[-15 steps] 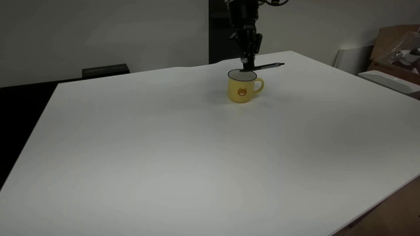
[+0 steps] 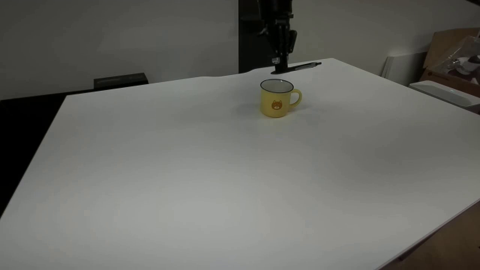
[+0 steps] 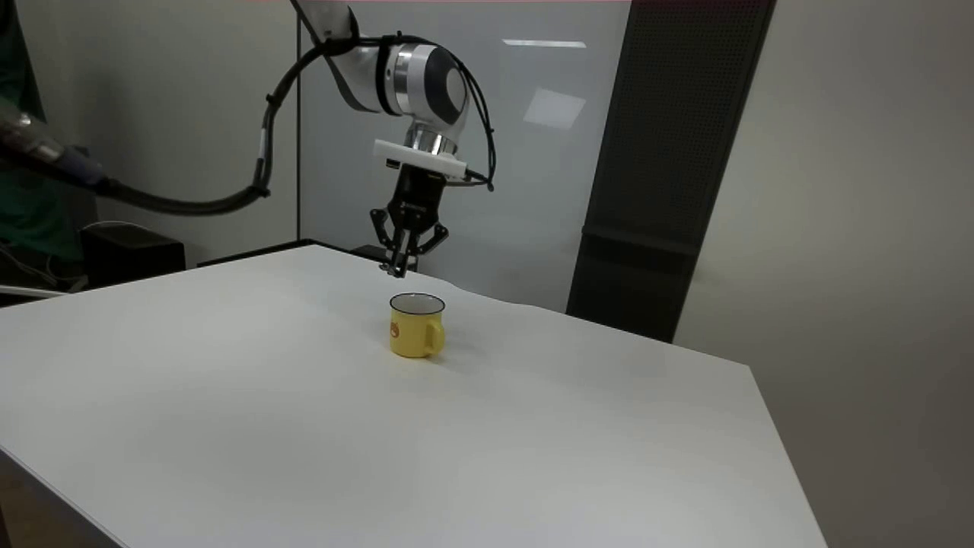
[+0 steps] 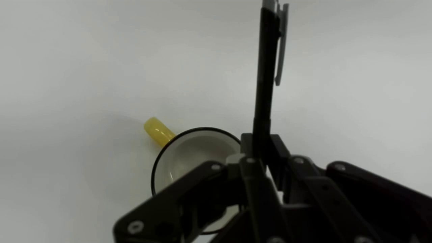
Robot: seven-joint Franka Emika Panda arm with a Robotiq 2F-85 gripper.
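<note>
A black pen point(image 4: 265, 77) with a grey clip is pinched between the fingers of my gripper, which is shut on it. In exterior view 1 the pen point(image 2: 303, 67) lies nearly level, most of its length sticking out to the right of the gripper point(image 2: 281, 67). Below stands a yellow mug point(image 2: 275, 102), upright on the table, with a dark rim, white inside and a bear face. The gripper point(image 3: 397, 269) hangs a little above the mug point(image 3: 415, 330) in exterior view 2. In the wrist view my fingers cover part of the mug point(image 4: 194, 152); what shows of its inside is bare.
The white table point(image 2: 180, 180) is otherwise clear, with wide free room around the mug. Past its right edge stand a white tray point(image 2: 443, 92) and a cardboard box point(image 2: 443, 49). A cable point(image 3: 269, 137) loops from the arm.
My gripper has risen, moving slightly left in exterior view 1, and carries the pen with it. The pen was already above the mug's rim and is now higher. The mug has not moved.
</note>
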